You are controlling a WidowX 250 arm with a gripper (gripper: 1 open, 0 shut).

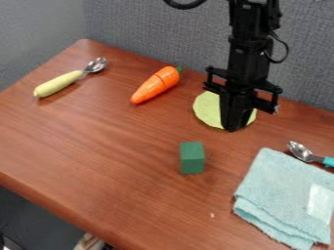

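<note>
The black gripper (235, 112) hangs low over a pale yellow-green round disc (206, 109) at the back of the wooden table, its lower end covering part of the disc. Whether it is open or shut, or holds anything, I cannot make out. An orange carrot (155, 85) lies left of it, and a green block (192, 157) stands nearer the front.
A yellow-handled utensil (59, 83) lies at the back left, a spoon (299, 151) at the right, and a folded light-blue cloth (282, 195) at the front right. The front left of the table (104, 146) is clear.
</note>
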